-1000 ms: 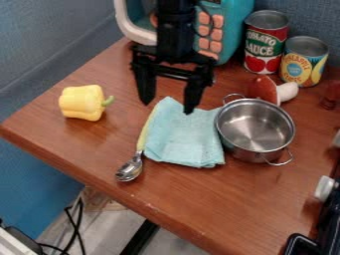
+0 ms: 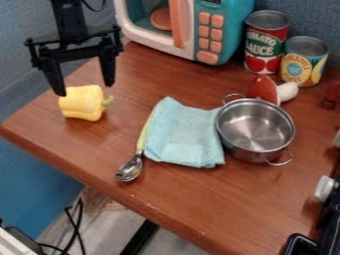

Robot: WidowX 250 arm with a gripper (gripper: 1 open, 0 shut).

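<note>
My black gripper hangs open at the upper left, its fingers apart with nothing between them, above and just behind a yellow bell pepper lying on its side on the wooden table. A light blue cloth lies in the middle, with a spoon along its left edge. To the right of the cloth stands a steel pot.
A toy microwave stands at the back, beside a tomato sauce can, a second can and a mushroom. Dark appliances edge the right. The front left table is clear.
My gripper has moved left from above the cloth to above the yellow pepper. The objects on the table have not moved.
</note>
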